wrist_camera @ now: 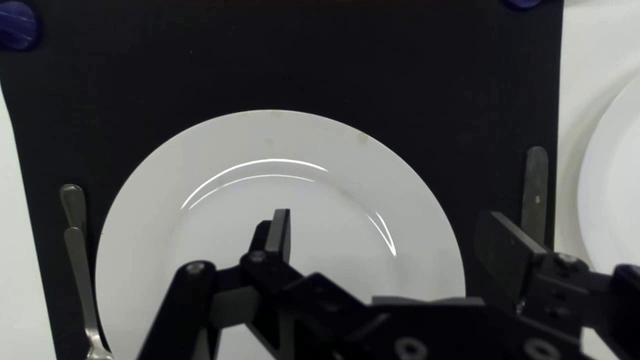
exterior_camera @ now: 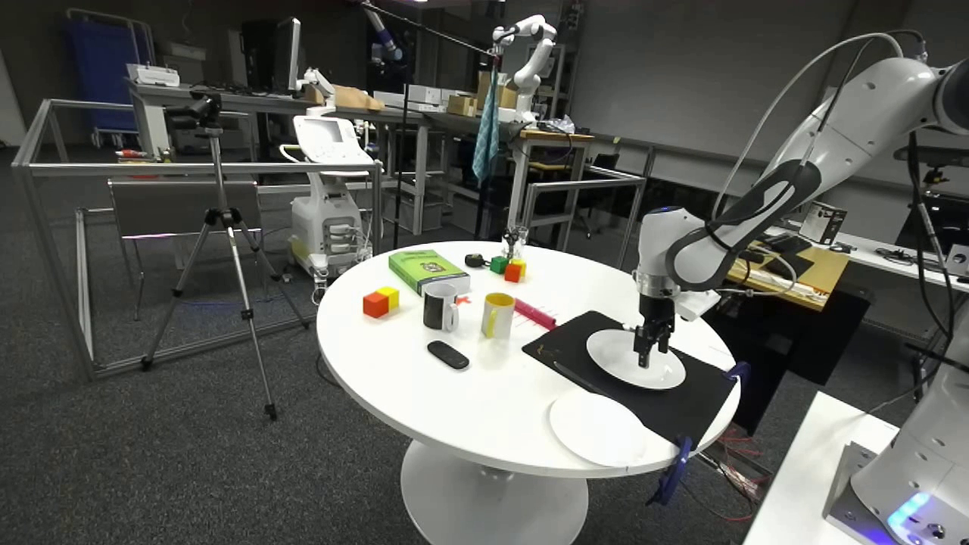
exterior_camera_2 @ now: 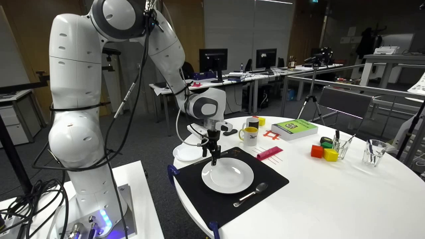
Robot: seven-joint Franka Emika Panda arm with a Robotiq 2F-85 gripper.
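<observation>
My gripper stands open above a white plate (wrist_camera: 270,135), nothing between its fingers. One finger (wrist_camera: 277,234) shows over the plate's middle, the other (wrist_camera: 508,243) over the black mat (wrist_camera: 360,60) near the knife (wrist_camera: 535,186). The plate lies on this mat, a spoon (exterior_camera_2: 251,194) to one side of it. In exterior view 2 the gripper (exterior_camera_2: 210,156) is at the plate's edge on the knife's side. Parts of the plate and the knife are hidden behind the gripper in the wrist view.
A second white plate (exterior_camera: 595,427) sits beside the mat. Blue clamps (exterior_camera: 672,472) grip the table edge. Farther back are a yellow-white mug (exterior_camera: 497,316), a black-white mug (exterior_camera: 440,307), a green book (exterior_camera: 427,271), coloured cubes (exterior_camera: 375,303) and a pink roll (exterior_camera: 535,313).
</observation>
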